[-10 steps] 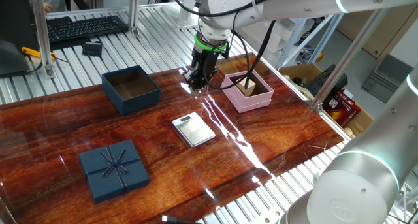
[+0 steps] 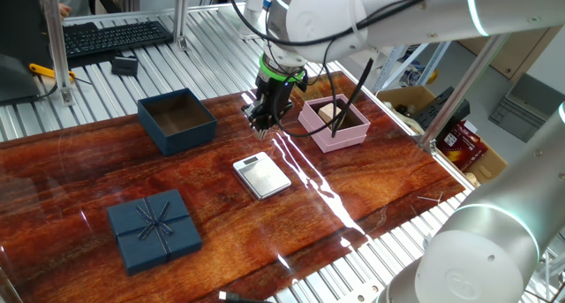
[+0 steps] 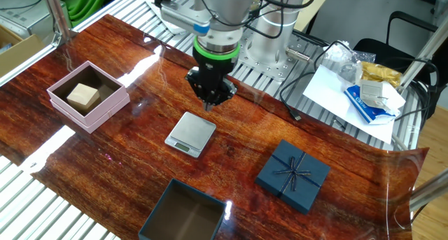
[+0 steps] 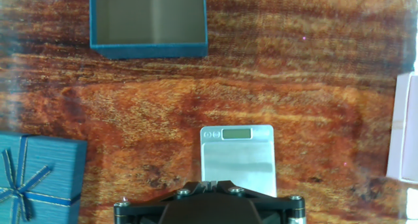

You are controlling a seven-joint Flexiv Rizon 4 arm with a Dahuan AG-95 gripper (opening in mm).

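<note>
A silver digital scale [image 3: 191,133] lies on the wood-patterned table with nothing on its plate. My gripper [image 3: 208,106] hangs above the table just behind the scale, pointing down. In the wrist view its fingertips [image 4: 210,184] meet, with nothing visible between them, and cover the near end of the scale [image 4: 238,160]. A pale wooden block [image 3: 83,97] rests inside the open pink box [image 3: 105,117]. The open dark blue box [image 2: 190,139] looks empty. Its ribboned blue lid or closed box [image 2: 154,230] sits apart from it.
Behind the table, a white sheet [image 3: 329,100] carries a blue packet [image 3: 369,107] and other packaging. A loose cable [image 3: 295,115] reaches the table's back edge. Bare tabletop surrounds the scale between the boxes.
My arm has shifted slightly left and lower in exterior view 1, its wrist tilting a little. The boxes, block and scale have stayed where they were.
</note>
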